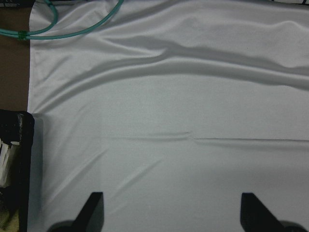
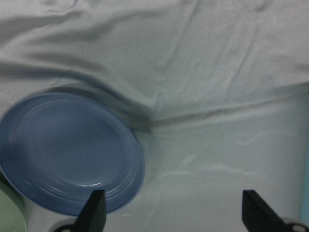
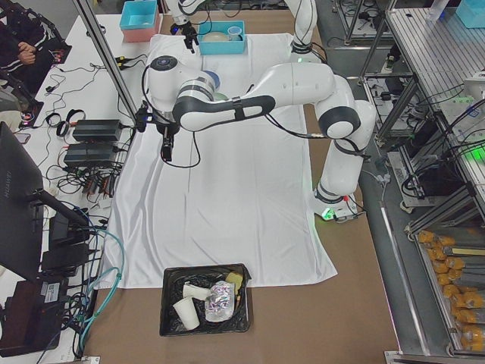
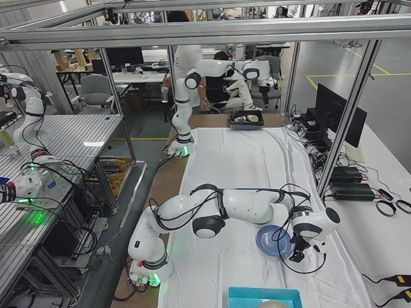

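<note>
My left gripper (image 3: 167,152) hangs open over the white cloth (image 1: 164,111), above and beyond the black tray (image 3: 170,299) in the camera left view; in its wrist view the tray's edge shows at left. The tray holds white cups, a crumpled silvery packet and yellow pieces. My right gripper (image 4: 298,255) is open and empty near the blue plate (image 2: 67,150), which lies beside a green dish (image 2: 9,212). A teal bin (image 4: 263,292) with a beige round item and a light blue cup inside stands at the cloth's end.
The middle of the cloth is clear. A monitor (image 3: 19,212), black boxes and tangled cables line one side. Metal posts and a steel-topped table (image 4: 83,138) stand around the workspace.
</note>
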